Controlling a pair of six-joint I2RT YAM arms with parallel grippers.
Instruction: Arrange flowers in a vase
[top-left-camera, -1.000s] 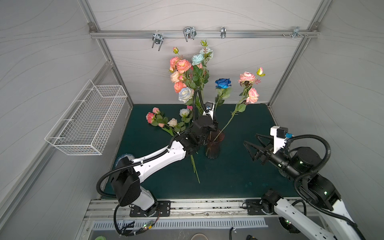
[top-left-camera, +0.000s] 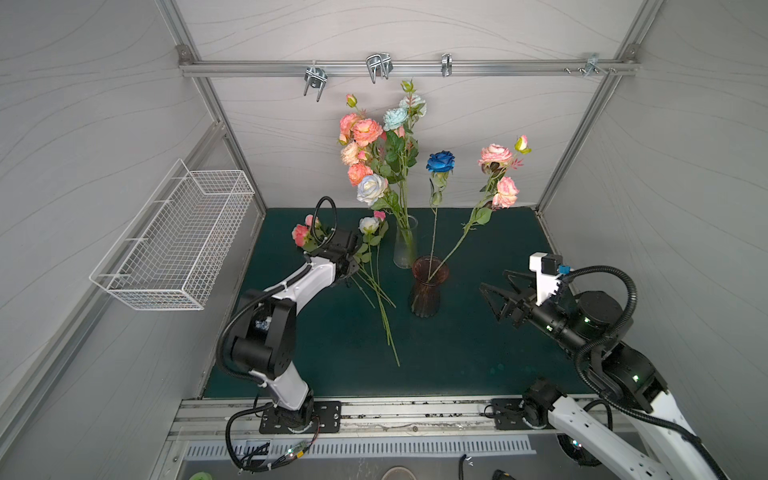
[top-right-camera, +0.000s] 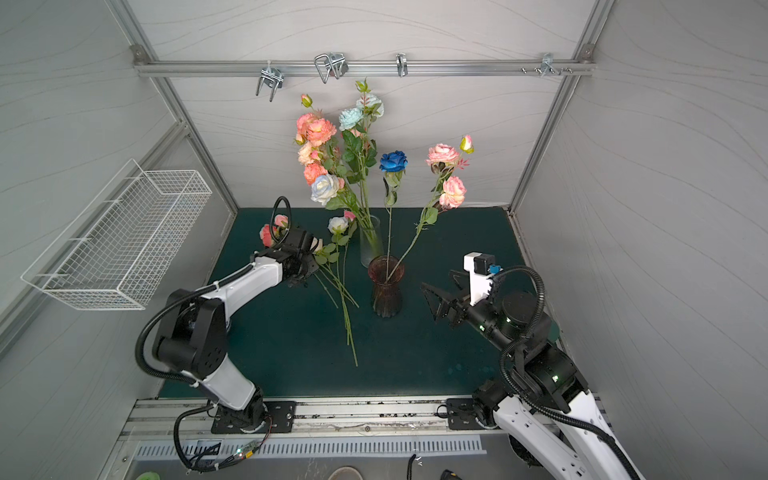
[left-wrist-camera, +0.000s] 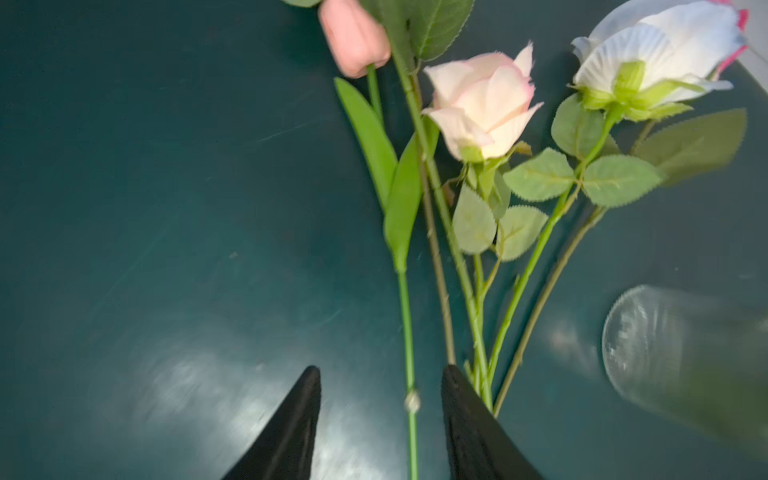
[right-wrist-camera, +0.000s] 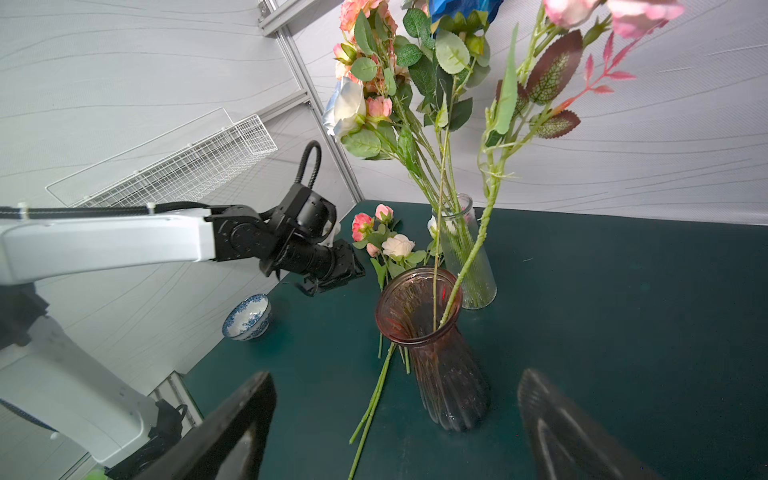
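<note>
The reddish-brown glass vase (top-left-camera: 425, 297) stands mid-table, holding a blue rose (top-left-camera: 440, 162) and a branch of pink roses (top-left-camera: 505, 192). Left of it several loose flowers lie on the table, stems toward the front; among them are a pink tulip (left-wrist-camera: 354, 37), a pale pink rose (left-wrist-camera: 483, 105) and a white rose (left-wrist-camera: 660, 49). My left gripper is open over the stems, the tulip's stem running between its fingers in the left wrist view without being gripped. At the right of the table my right gripper is open and empty, facing the vase.
A clear glass vase (top-left-camera: 405, 244) full of coral, white and light-blue flowers stands behind the brown one. On the left wall hangs a white wire basket (top-left-camera: 180, 240). A blue-patterned bowl (right-wrist-camera: 247, 317) sits at the table's left. Table space right of the vases is clear.
My left arm has swung left from beside the brown vase to above the loose flowers. The blue rose now stands more upright in that vase. My right arm has shifted slightly left.
</note>
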